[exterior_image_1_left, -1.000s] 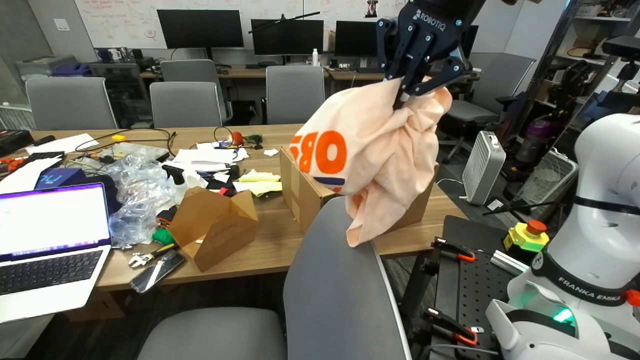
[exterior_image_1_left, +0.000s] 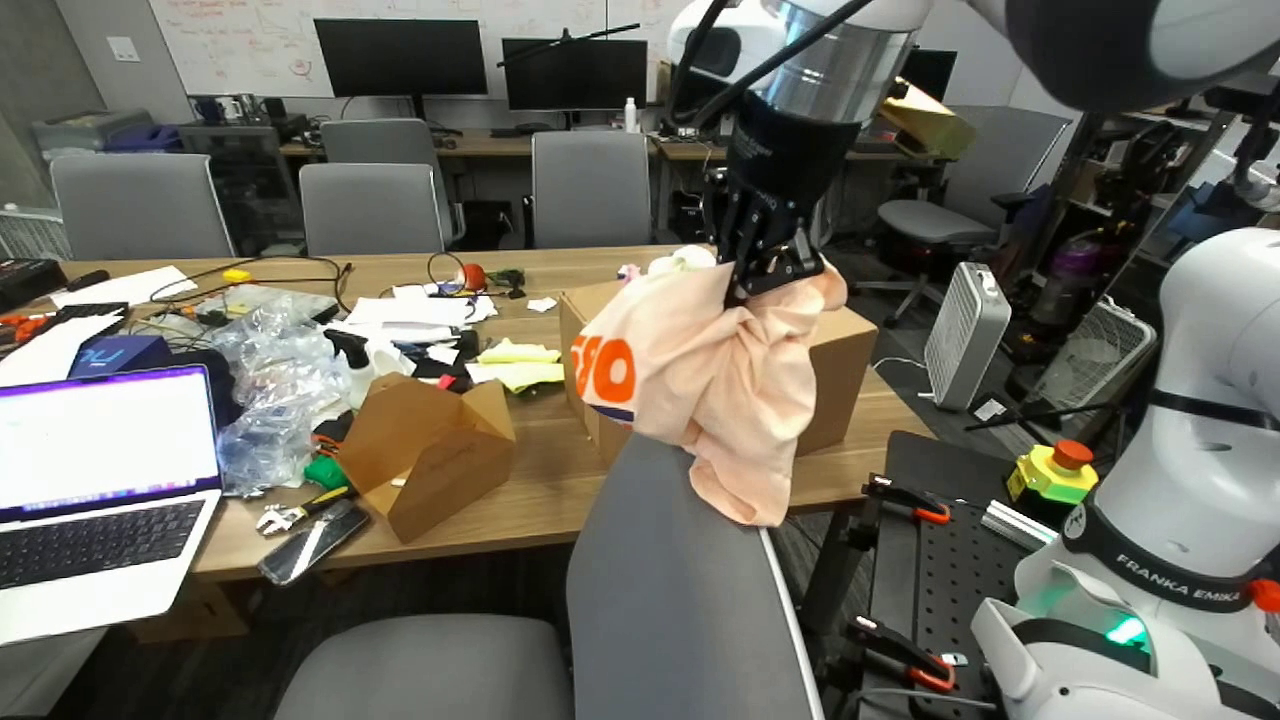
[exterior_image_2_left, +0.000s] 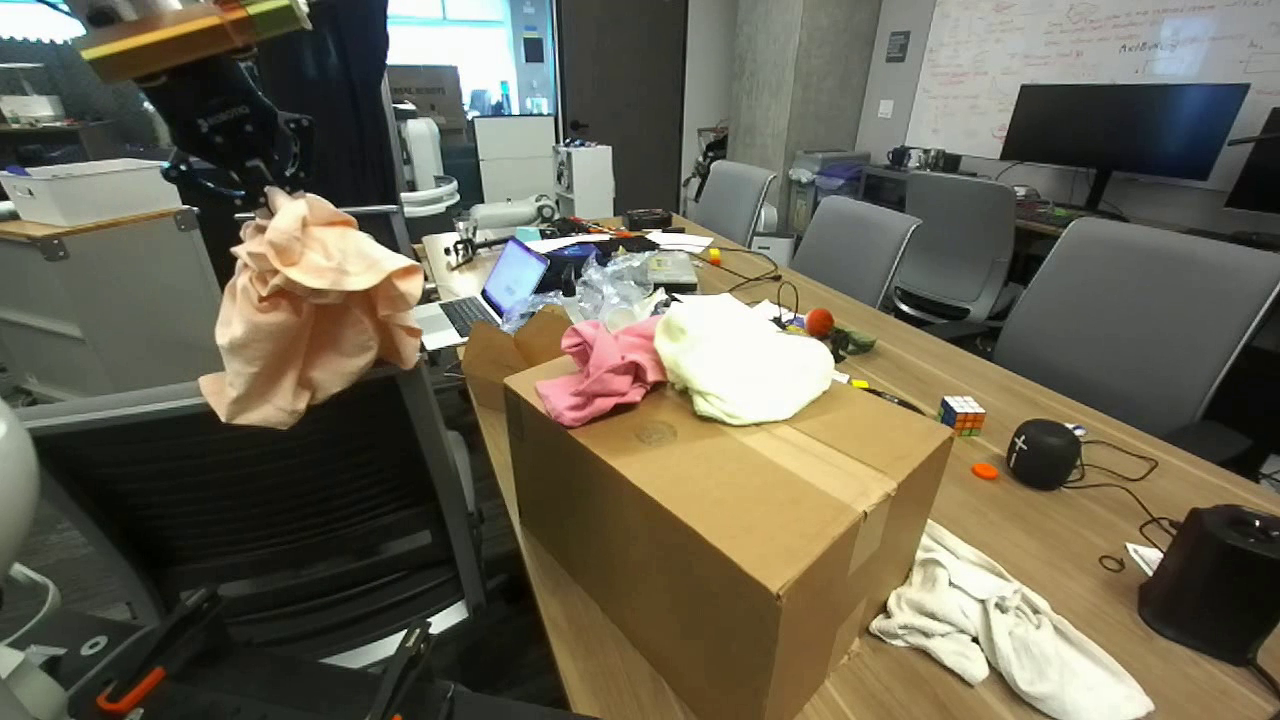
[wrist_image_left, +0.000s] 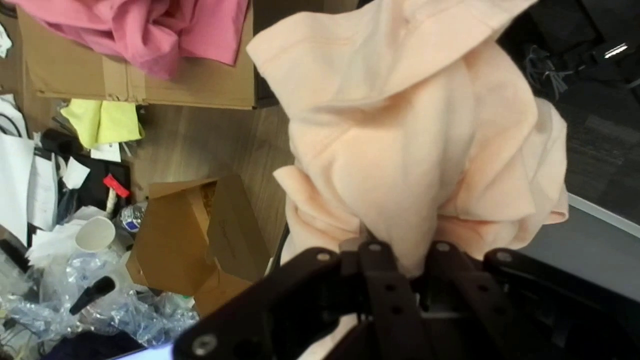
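My gripper (exterior_image_1_left: 758, 288) is shut on a peach cloth (exterior_image_1_left: 732, 372) with orange lettering, which hangs bunched below the fingers. In exterior view 2 the cloth (exterior_image_2_left: 314, 306) dangles in front of and above a chair back, left of the large cardboard box. Its folds fill the middle of the wrist view, partly hiding the fingertips. On top of the box (exterior_image_2_left: 672, 504) lie a pink cloth (exterior_image_2_left: 606, 370) and a pale yellow cloth (exterior_image_2_left: 744, 360), side by side. A white cloth (exterior_image_2_left: 1008, 630) rests on the table beside the box.
Close beneath the cloth stands a grey chair back (exterior_image_1_left: 672, 588). An open small brown box (exterior_image_1_left: 426, 456), clear plastic wrap (exterior_image_1_left: 276, 372) and a laptop (exterior_image_1_left: 108, 480) crowd the table's left part. A speaker (exterior_image_2_left: 1041, 454) and a puzzle cube (exterior_image_2_left: 962, 415) sit behind the box.
In exterior view 1 my gripper and the peach cloth have moved left and lower, and the wrist has turned. The cloth stays held; its lowest end now hangs lower over the chair back's right edge.
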